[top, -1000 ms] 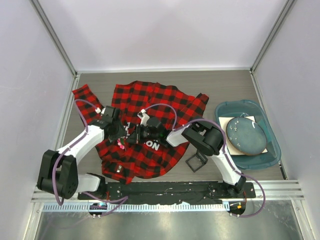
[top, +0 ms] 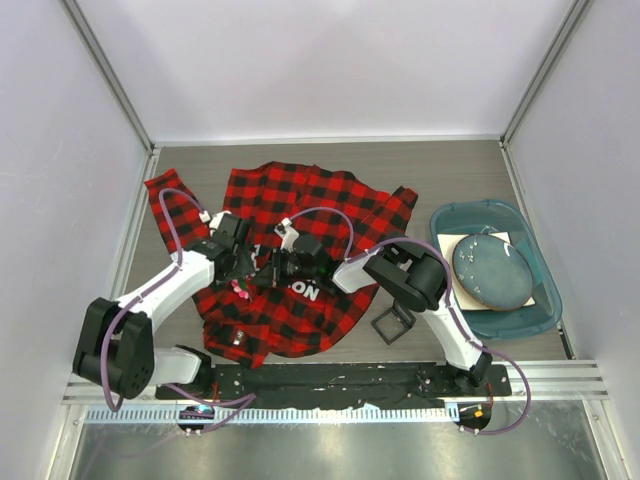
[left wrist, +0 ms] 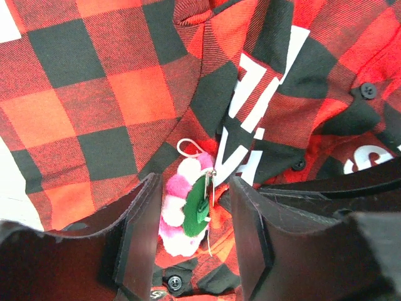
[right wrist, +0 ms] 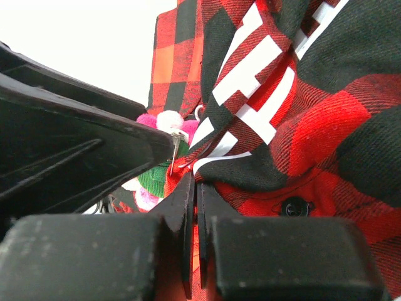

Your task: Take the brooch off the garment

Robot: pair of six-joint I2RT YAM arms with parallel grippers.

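Observation:
The red-and-black plaid garment (top: 300,200) lies spread out under both arms. The brooch (left wrist: 182,216), pink and white pompoms on green with a metal pin along its side, rests against the cloth. My left gripper is part open, its fingers on either side of the brooch, whose pin side shows beneath the gap. My right gripper is shut on a fold of the garment just beside the brooch. In the right wrist view the pin (right wrist: 175,150) stands out between the brooch and the cloth, partly behind a dark left finger (right wrist: 81,135).
A teal basin (top: 553,290) holding a dark round lid-like object (top: 493,272) stands at the right. A small dark frame (top: 393,323) lies on the table between basin and garment. Buttons (left wrist: 368,91) dot the cloth.
The left arm's wrist has shifted slightly, its gripper staying close to the brooch. The right arm and the garment look unmoved.

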